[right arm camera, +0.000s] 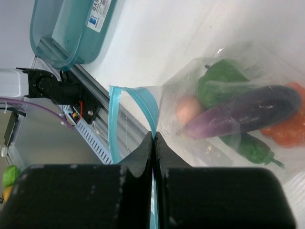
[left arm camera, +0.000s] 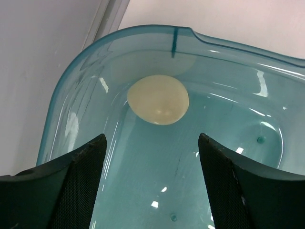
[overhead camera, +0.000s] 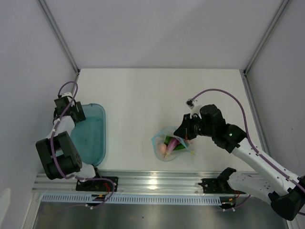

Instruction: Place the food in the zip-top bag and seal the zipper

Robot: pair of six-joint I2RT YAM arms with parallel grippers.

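Note:
A teal bin (overhead camera: pixel 90 143) at the left holds a pale, rounded food item (left arm camera: pixel 157 99) at its end, seen in the left wrist view. My left gripper is open above it, nothing between its fingers. At the right, the clear zip bag (right arm camera: pixel 176 143) holds an eggplant (right arm camera: pixel 243 109), a green pepper (right arm camera: pixel 219 81), a smaller green pepper (right arm camera: pixel 248 148), an egg-like item (right arm camera: pixel 188 109) and an orange item (right arm camera: pixel 290 129). My right gripper is shut on the bag's blue zipper edge, which stands up in a loop.
The white table (overhead camera: pixel 124 95) is clear behind and between bin and bag. Walls (overhead camera: pixel 28 95) stand close at the left, back and right, with a metal rail (overhead camera: pixel 133 174) along the front.

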